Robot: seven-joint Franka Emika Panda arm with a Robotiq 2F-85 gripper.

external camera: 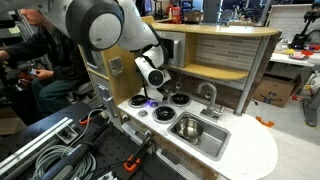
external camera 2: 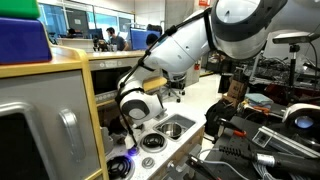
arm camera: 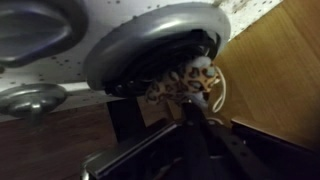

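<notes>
A leopard-print cloth item (arm camera: pixel 182 84) with a pale loop of cord (arm camera: pixel 220 95) lies at the dark fingertips in the wrist view. My gripper appears shut in the shadow there. Whether any of the cloth is pinched between the fingers cannot be made out. In exterior view 1 the gripper (external camera: pixel 156 94) is low over the left side of the stove counter, close to a small blue-purple patch (external camera: pixel 151 102). The same blue-purple patch (external camera 2: pixel 121 163) shows near the burners in the second exterior view.
Round burners (external camera: pixel 164 114) surround the gripper on the white counter. To the right are a steel sink (external camera: pixel 187 128) and a tall faucet (external camera: pixel 211 97). A wooden shelf (external camera: pixel 215 70) and a microwave (external camera: pixel 172 47) stand behind. The counter's right end is clear.
</notes>
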